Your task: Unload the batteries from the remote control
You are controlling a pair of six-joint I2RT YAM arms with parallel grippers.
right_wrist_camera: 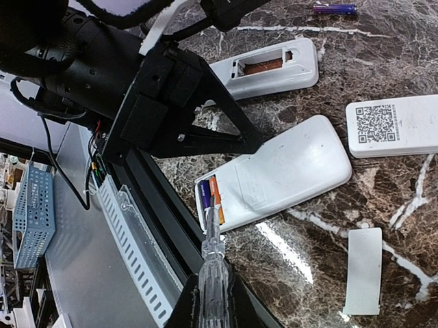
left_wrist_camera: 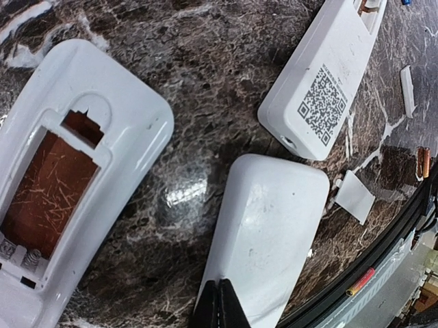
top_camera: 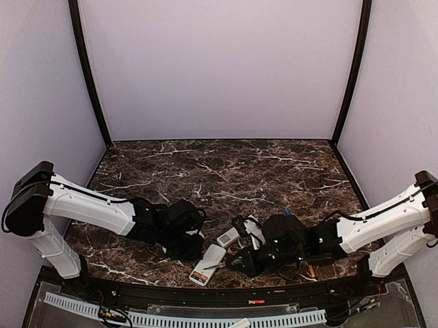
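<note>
The white remote (top_camera: 209,265) lies back up near the front edge, its battery bay uncovered. In the right wrist view, a purple battery (right_wrist_camera: 204,194) and an orange battery (right_wrist_camera: 214,188) sit side by side in that bay. My left gripper is shut, its fingertips against the long side of the remote, nothing visible between them. My right gripper is shut on a slender, clear tool (right_wrist_camera: 213,263). The tip of this tool reaches the batteries in the view; whether it touches them I cannot tell.
Another remote (right_wrist_camera: 294,67) with an empty bay lies beyond the left fingers. A third remote, bearing a QR code (right_wrist_camera: 404,126), lies near the far end of the first. A loose white cover (right_wrist_camera: 363,273) and a purple battery (right_wrist_camera: 335,9) rest on the marble.
</note>
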